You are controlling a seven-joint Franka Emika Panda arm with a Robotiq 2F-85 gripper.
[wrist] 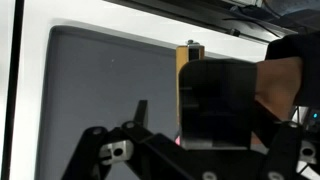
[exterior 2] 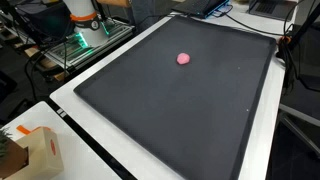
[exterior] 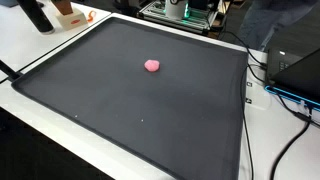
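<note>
A small pink lump [exterior: 152,65] lies on the dark grey mat [exterior: 120,105], toward one edge; the second exterior view shows the same pink lump [exterior 2: 183,59] with bare mat around it. In the wrist view my gripper stands open, its left finger [wrist: 140,114] dark against the mat. A dark block-like thing [wrist: 215,95] with a tan strip [wrist: 184,62] along its side fills much of the view before the fingers. Whether it lies between the fingers cannot be told. A trace of pink shows beneath it. Neither exterior view shows the gripper clearly.
A brown, skin-coloured shape [wrist: 277,85] with a black sleeve-like part adjoins the dark thing. A laptop-like device [exterior: 298,80] and cables lie beside the mat. Small items, including an orange one [exterior: 91,15], sit at a table corner. Most of the mat is clear.
</note>
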